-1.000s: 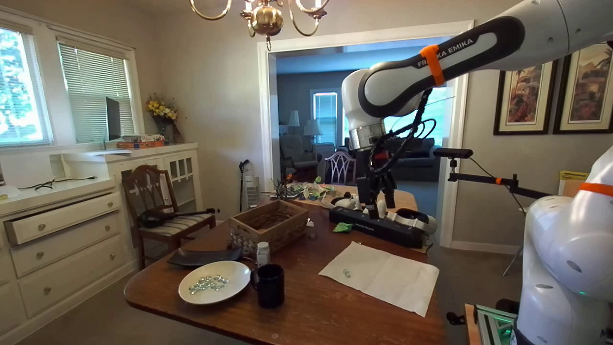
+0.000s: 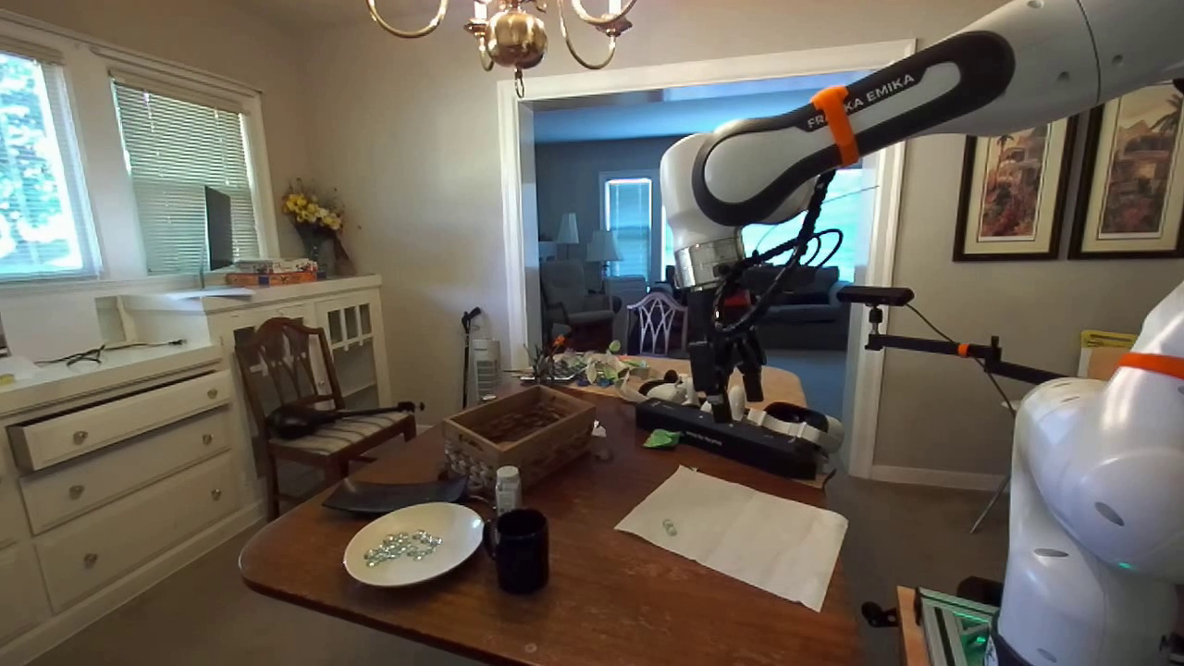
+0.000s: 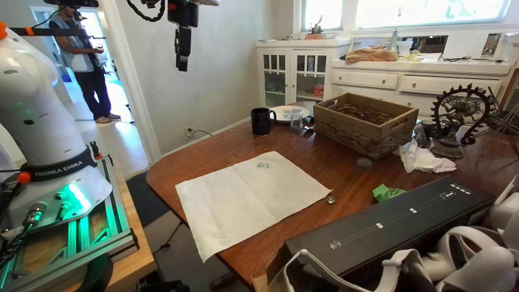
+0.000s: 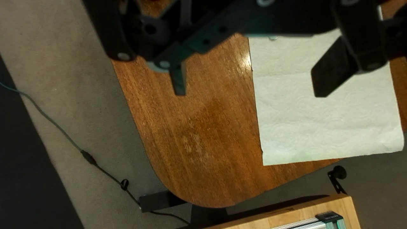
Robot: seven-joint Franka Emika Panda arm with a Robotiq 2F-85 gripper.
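My gripper [image 2: 738,396] hangs high above the table, its fingers wide apart and nothing between them in the wrist view, where one fingertip [image 4: 330,72] overlaps the white paper sheet [image 4: 328,114]. In exterior view 2 the gripper [image 3: 182,67] is up near the wall. A few clear glass pebbles [image 3: 263,165] lie on the sheet. Another round glass piece [image 3: 331,200] rests on bare wood by the sheet's corner. Many more pebbles [image 2: 401,548] sit in a white plate [image 2: 457,527], beside a black mug [image 2: 522,551] and a small clear jar [image 2: 508,489].
A wooden crate [image 3: 365,127] stands mid-table. A long black box [image 3: 384,228] lies along one side, with a white headset [image 3: 477,258] against it and a green scrap [image 3: 388,193] nearby. Bare wood [image 4: 198,141] surrounds part of the sheet.
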